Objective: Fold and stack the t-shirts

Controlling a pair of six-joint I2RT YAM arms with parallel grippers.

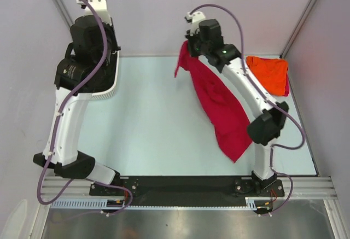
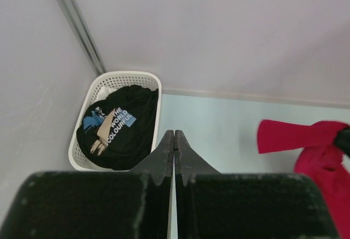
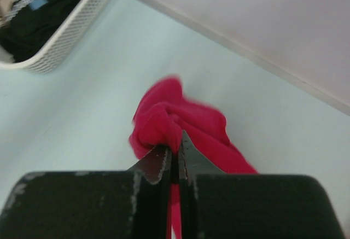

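Observation:
A red t-shirt (image 1: pixel 221 113) hangs from my right gripper (image 1: pixel 190 45) at the back middle, its lower part trailing over the table toward the front right. In the right wrist view the right gripper is shut on bunched red cloth (image 3: pixel 164 116). My left gripper (image 1: pixel 112 47) is at the back left, raised near the basket; in the left wrist view its fingers (image 2: pixel 163 162) are shut with nothing visible between them. An orange folded shirt (image 1: pixel 268 75), with dark pink under it, lies at the back right.
A white basket (image 2: pixel 76 157) holding black printed shirts (image 2: pixel 117 140) stands at the back left. Walls close off the back and sides. The table (image 1: pixel 147 129) is otherwise bare across its left and middle.

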